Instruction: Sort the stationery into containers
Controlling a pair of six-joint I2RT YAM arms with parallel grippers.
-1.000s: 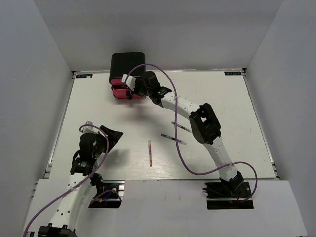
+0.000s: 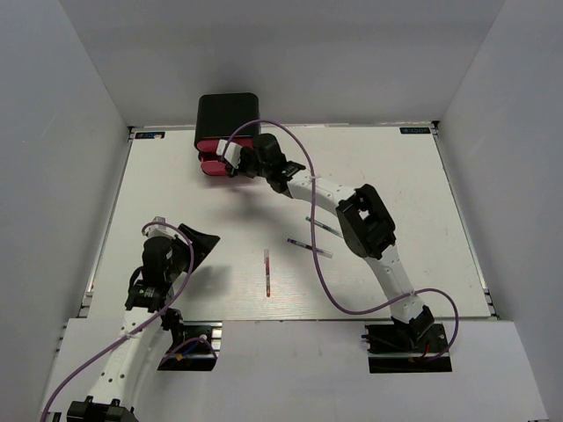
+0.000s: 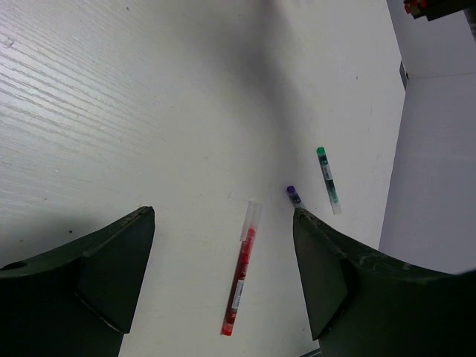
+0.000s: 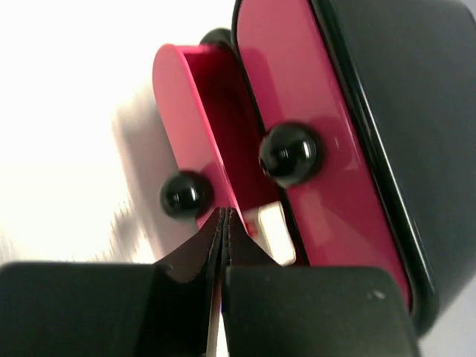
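A black cabinet [image 2: 227,112] with two red drawers stands at the back left. In the right wrist view its lower drawer [image 4: 186,111] is pulled partly out, with a small white and red item [image 4: 275,232] inside; the upper drawer [image 4: 335,216] is shut. My right gripper is shut, nothing visible between its fingers, its tips at the lower drawer's front rim. My left gripper hangs open and empty at the front left. A red pen [image 2: 267,274], a purple-capped pen [image 2: 310,247] and a green-capped pen [image 2: 325,227] lie on the table.
The white table [image 2: 396,176] is clear on its right side. My right arm [image 2: 365,220] reaches diagonally across the table above the purple-capped and green-capped pens. Round black knobs [image 4: 186,194] stick out from the drawer fronts.
Small shifts of the right gripper at the drawer front, most recently slightly down and toward the table's front. The left arm and the pens look unmoved.
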